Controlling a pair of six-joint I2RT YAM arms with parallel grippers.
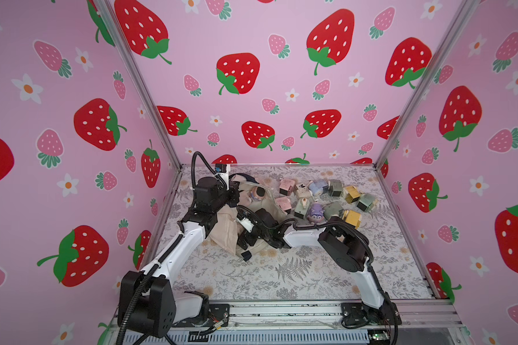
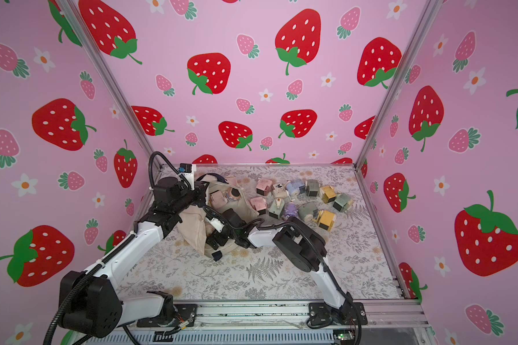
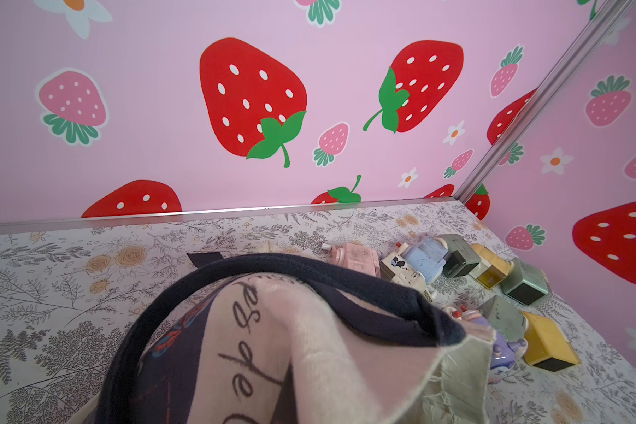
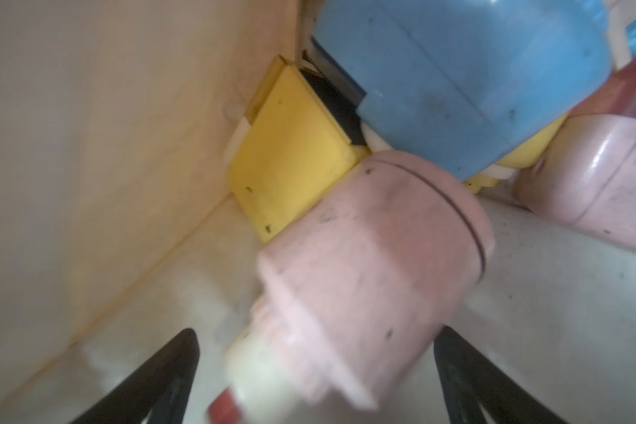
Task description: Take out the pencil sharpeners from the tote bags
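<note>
A beige tote bag [image 1: 221, 235] lies at the left of the table, held up near its top, where my left gripper [image 1: 233, 189] is shut; its dark-trimmed rim [image 3: 275, 263] fills the lower left wrist view. My right gripper is inside the bag, open, with a pink pencil sharpener [image 4: 378, 261] lying between its fingers, seen blurred. Beyond that lie a yellow sharpener [image 4: 289, 155], a blue one [image 4: 459, 70] and another pink one [image 4: 600, 176].
Several sharpeners in pink, grey, yellow, blue and purple stand on the table [image 1: 305, 270] to the right of the bag, such as a yellow one [image 3: 547, 339]. The front of the table is mostly clear.
</note>
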